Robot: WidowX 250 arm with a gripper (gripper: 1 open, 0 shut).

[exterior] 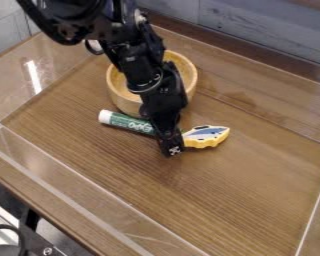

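My black gripper (pixel 172 142) is low over the wooden table, between a green-and-white tube (pixel 124 122) on its left and a yellow object with a blue-and-white middle (pixel 210 135) on its right. The gripper covers the tube's right end. Its fingers hide whatever lies between them, so I cannot see clearly what it is shut on. A yellow bowl (pixel 119 88) stands just behind, partly covered by the arm.
The wooden table (pixel 236 200) is clear at the front and right. A wall runs along the back, and dark cables lie beyond the near left edge.
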